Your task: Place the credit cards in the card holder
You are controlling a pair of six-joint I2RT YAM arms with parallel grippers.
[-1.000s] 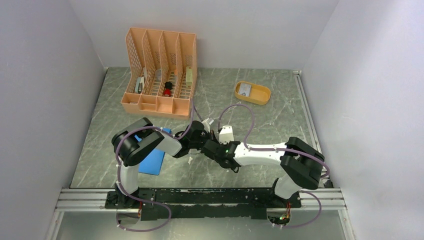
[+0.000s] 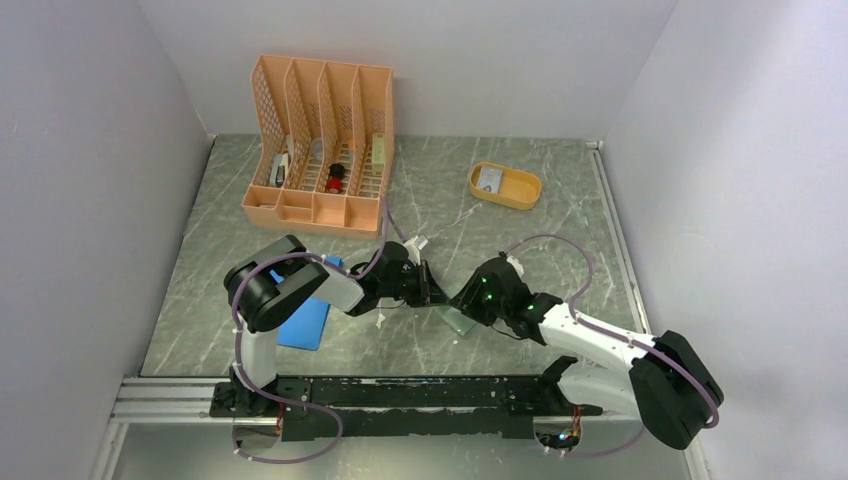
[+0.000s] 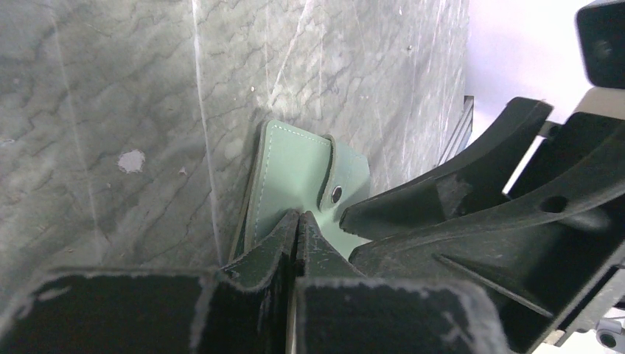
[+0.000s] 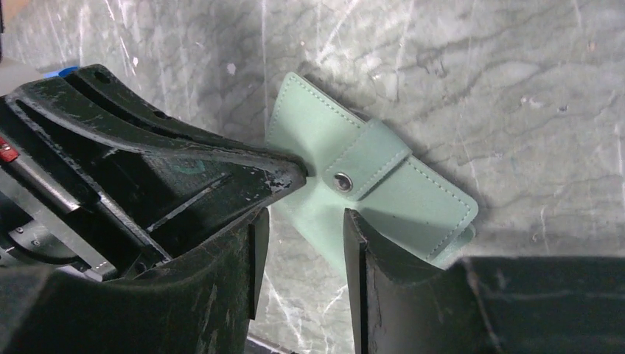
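Note:
The pale green card holder [image 2: 457,320], with a snap strap [image 4: 366,160], lies at a slant on the table between the two arms. My left gripper is shut on the card holder, its fingertips meeting at the stitched cover. How deep the hold goes is hidden. Beside it, my right gripper stands partly open over the holder's near part, with no card visible between its fingers. No credit card can be made out near the holder.
An orange divided rack [image 2: 325,150] with small items stands at the back left. Behind the arms is a yellow tray [image 2: 520,188] holding a pale flat item [image 2: 489,179]. A blue sheet [image 2: 305,323] lies under the left arm. The table's right side is mostly clear.
The right arm has drawn back to the right from the left gripper, uncovering part of the green holder. The left arm stays put.

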